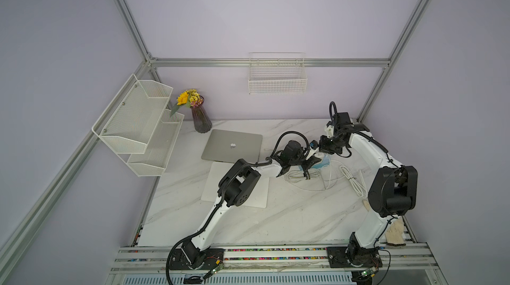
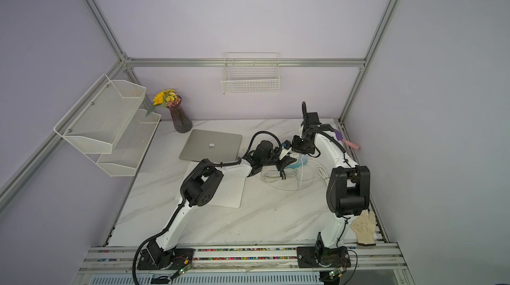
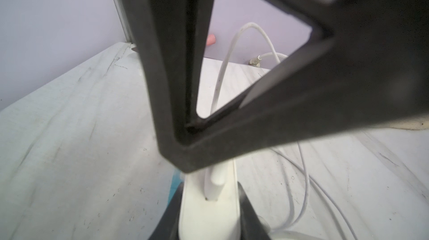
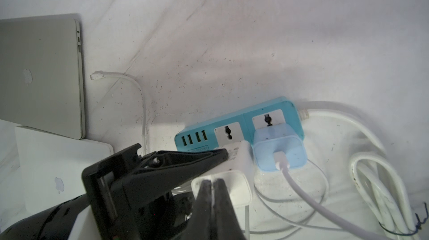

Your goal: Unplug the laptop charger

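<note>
A white charger block (image 4: 225, 175) sits against the blue power strip (image 4: 203, 128), partly covered by both grippers in the right wrist view. My left gripper (image 1: 317, 159) reaches in from the left, its dark fingers shut on the block's sides. In the left wrist view the white charger block (image 3: 210, 213) shows between them, a white cable (image 3: 221, 74) rising above it. My right gripper is shut, with nothing visible between its fingertips, which overlap the block's near face. Whether the block's pins are still in the socket cannot be seen.
A light blue charger (image 4: 279, 148) with a white cable sits in the strip beside the block. A silver laptop (image 1: 232, 145) and a white laptop (image 1: 260, 192) lie left. Coiled cables (image 1: 355, 181) lie right; a vase (image 1: 200, 118) stands at the back. The front table is clear.
</note>
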